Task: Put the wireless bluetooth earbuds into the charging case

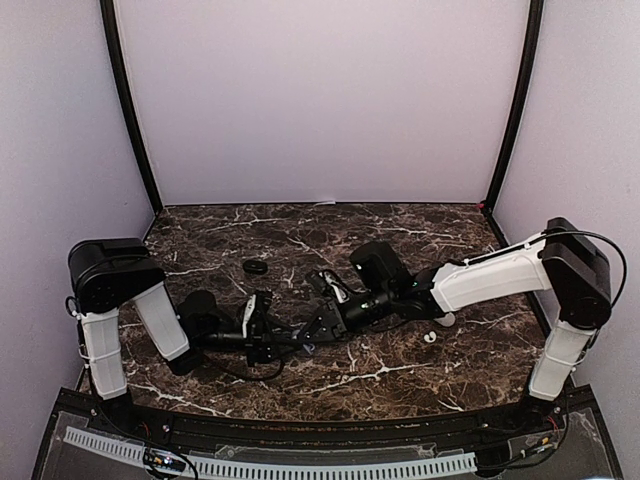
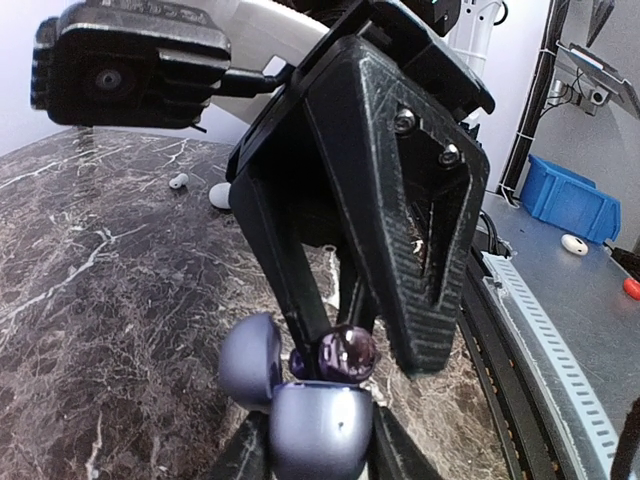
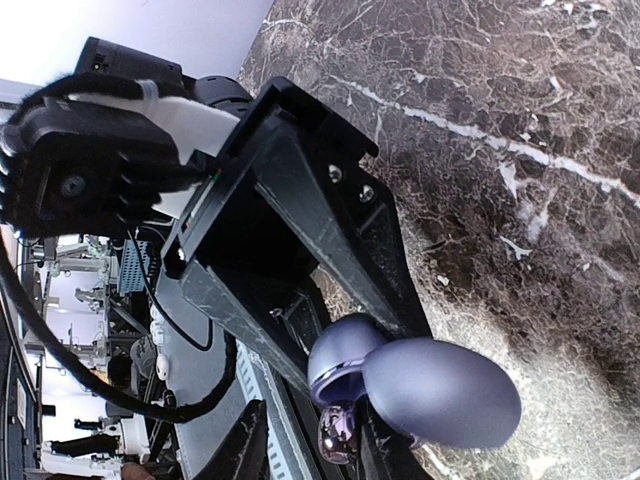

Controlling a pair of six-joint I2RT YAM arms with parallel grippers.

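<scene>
My left gripper is shut on a metallic purple charging case (image 2: pixel 320 425), whose rounded lid (image 2: pixel 250 360) stands open. A shiny dark purple earbud (image 2: pixel 348 354) sits right at the case's opening; whether it is fully seated cannot be made out. Around that earbud, my right gripper is open: in the right wrist view one finger (image 3: pixel 255 440) stands clear of it, while the other finger is close beside it. A smaller dark purple piece (image 2: pixel 297 363) shows next to the lid. From above, both grippers meet over the table and mostly hide the case.
A white case (image 1: pixel 445 318) and a small white earbud piece (image 1: pixel 430 337) lie on the marble table to the right. Toward the back left rests a black oval case (image 1: pixel 255 267). The table's front and back middle are clear.
</scene>
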